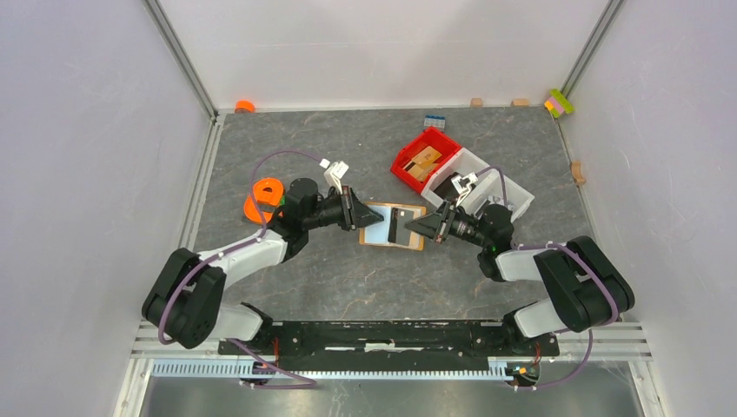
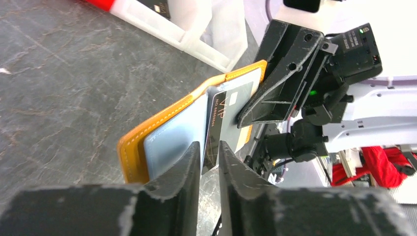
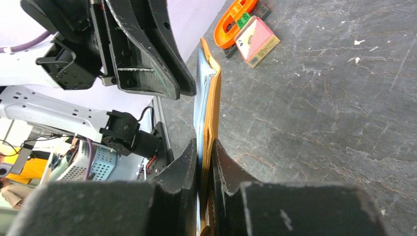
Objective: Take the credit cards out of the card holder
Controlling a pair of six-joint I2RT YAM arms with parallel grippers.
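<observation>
An open orange card holder (image 2: 129, 142), with a pale blue inner panel (image 2: 172, 135), is held up between my two arms. A dark grey-black card (image 2: 213, 123) sits in its far half, its edge standing up near the fold. My right gripper is shut on the outer end of the holder, which shows edge-on in the right wrist view. Close to the card's near edge, my left gripper is slightly open, a narrow gap between its fingertips. From the top view, the left fingers (image 1: 372, 217) reach over the blue panel, short of the card.
Behind the right arm stand a red bin (image 1: 401, 163) and a white bin (image 1: 520, 196). An orange ring-shaped object (image 1: 261, 193) and a small pinkish block (image 3: 256, 40) lie on the left side. The tabletop in front of the holder is clear.
</observation>
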